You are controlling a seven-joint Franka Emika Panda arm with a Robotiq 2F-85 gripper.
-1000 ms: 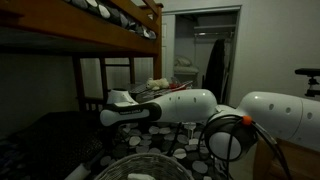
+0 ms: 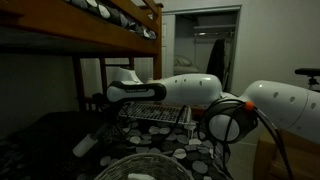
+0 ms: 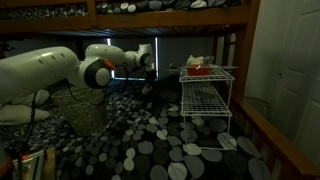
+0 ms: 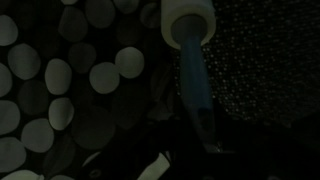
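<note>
My gripper is shut on a thin blue-grey handle that ends in a thick white cylinder, much like a lint roller. In exterior view 1 the white cylinder hangs at the left, tilted, below the gripper, over the dark bedding. The fingers are too dark there to make out. In exterior view 2 the arm's hand is small, at the far side of the bed.
A wicker basket with something white inside stands close to camera. Dotted bedding spreads around it. A white wire rack carries a red item. The upper bunk's wooden rail runs overhead.
The arm has risen slightly, its hand drifting a little to the right. The white cylinder came up with it from the lower edge of the view and moved right.
</note>
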